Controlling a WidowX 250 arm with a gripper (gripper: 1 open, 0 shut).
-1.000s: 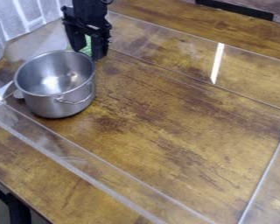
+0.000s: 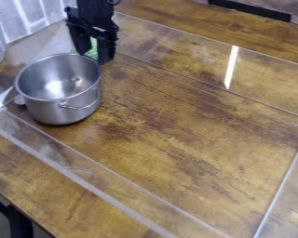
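Note:
My gripper (image 2: 94,45), black, hangs at the upper left, just behind a steel pot (image 2: 59,93) with side handles. A small green object (image 2: 92,51) shows around its fingers, partly hidden by them; whether the fingers hold it I cannot tell.
The wooden table (image 2: 189,130) is bare and clear across the middle and right, with clear plastic strips or panels along its edges. A crumpled pale sheet lies at the far upper left.

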